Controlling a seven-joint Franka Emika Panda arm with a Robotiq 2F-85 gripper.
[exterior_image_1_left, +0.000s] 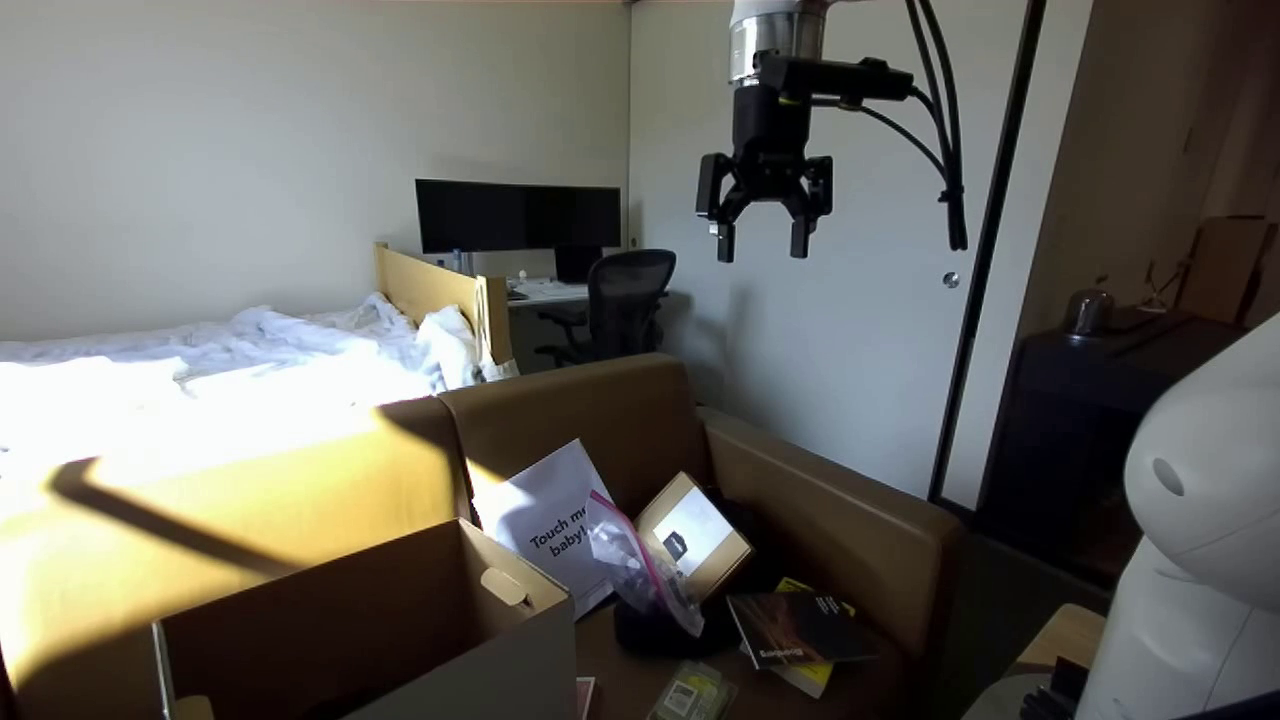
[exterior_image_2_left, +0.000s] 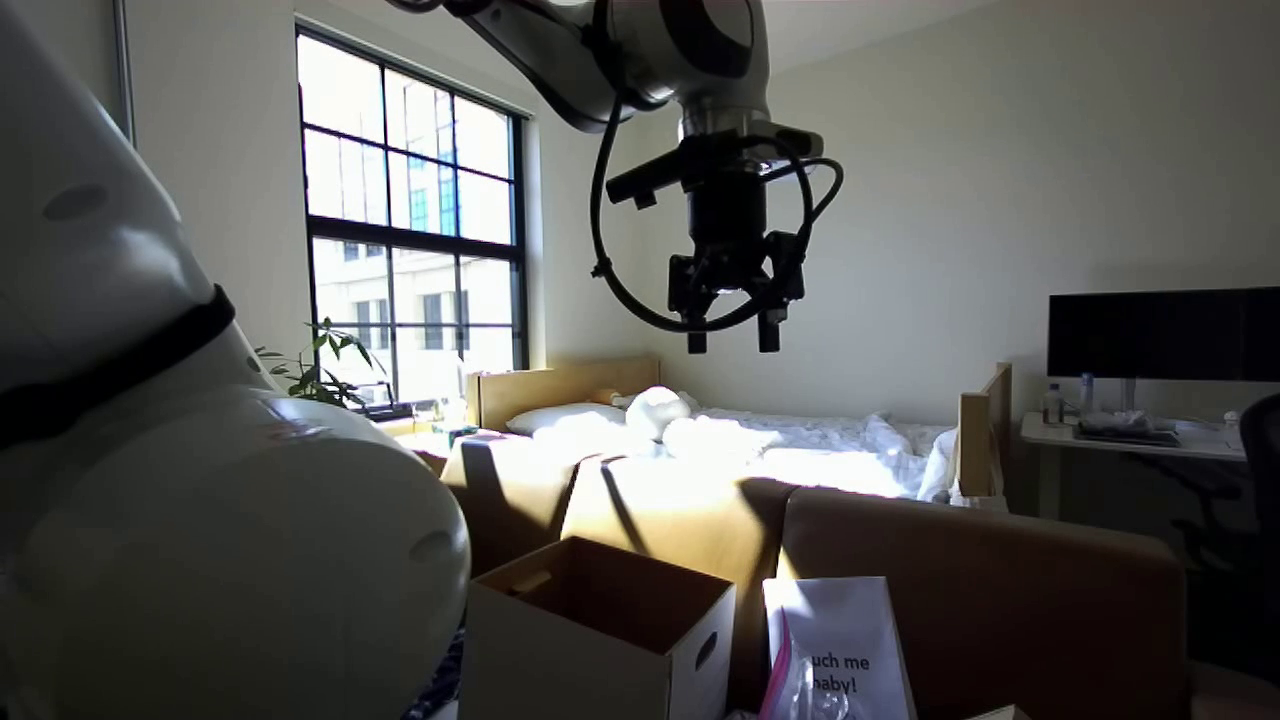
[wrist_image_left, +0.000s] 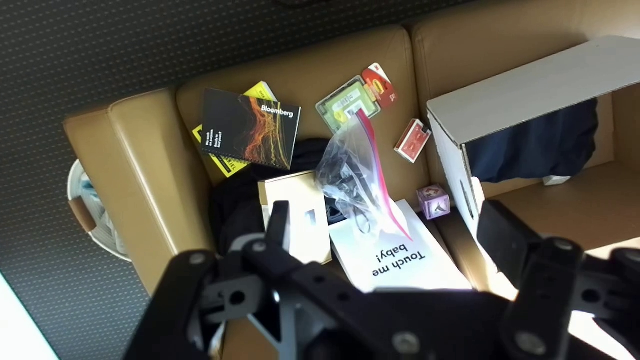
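Note:
My gripper hangs high above the couch, open, with nothing between its fingers. In exterior view 2 the gripper shows against the pale wall, its two fingers apart. Below it in the wrist view lie a clear zip bag with a pink seal, a small cardboard box, a white "Touch me baby!" sheet or box, a black Bloomberg book, a green clear pack, a red card box and a purple cube. The gripper touches none of them.
A large open cardboard box stands on the couch, with dark cloth inside it. The couch armrest and backrest rise around the items. A white basket stands on the floor beyond the armrest. Air around the gripper is clear.

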